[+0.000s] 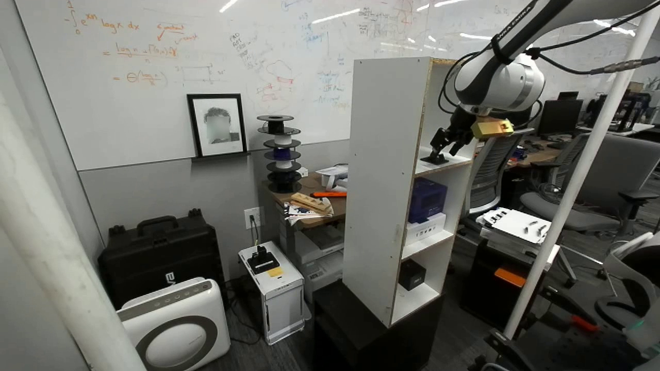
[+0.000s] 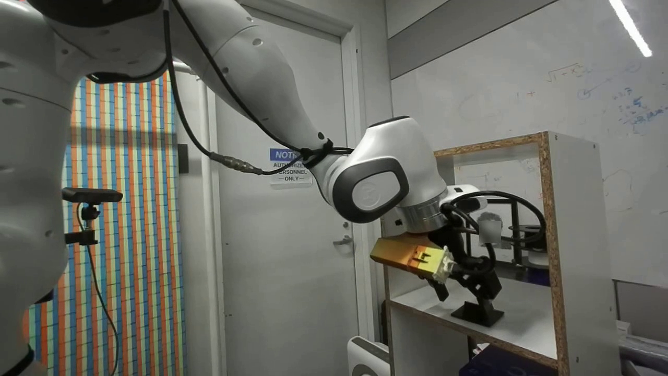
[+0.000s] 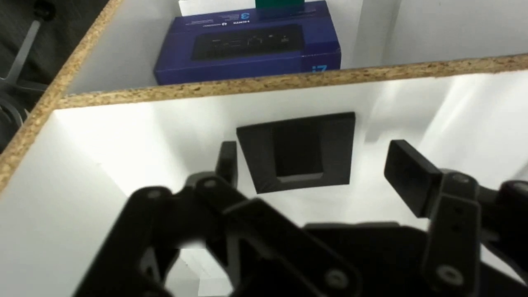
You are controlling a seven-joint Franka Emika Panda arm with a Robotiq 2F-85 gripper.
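A black object with a flat square base and a raised block at its middle [image 3: 337, 161] rests on the white shelf board [image 3: 188, 173] of the top compartment. My gripper is partly open, and in the wrist view its two fingers stand apart, one on each side of the object with clear gaps. Exterior view 2 places the gripper [image 2: 463, 291] inside the compartment, low over the black base [image 2: 477, 314]. From exterior view 1, the gripper [image 1: 446, 148] appears just above the base [image 1: 434, 159]; whether a finger touches it, I cannot tell.
A blue box [image 1: 427, 199] on a white box [image 1: 425, 229] fills the middle compartment; a black box [image 1: 412, 274] is in the lowest one. The white side panel [image 1: 386, 185] and the chipboard edge [image 3: 208, 90] bound the space. Bare board surrounds the object.
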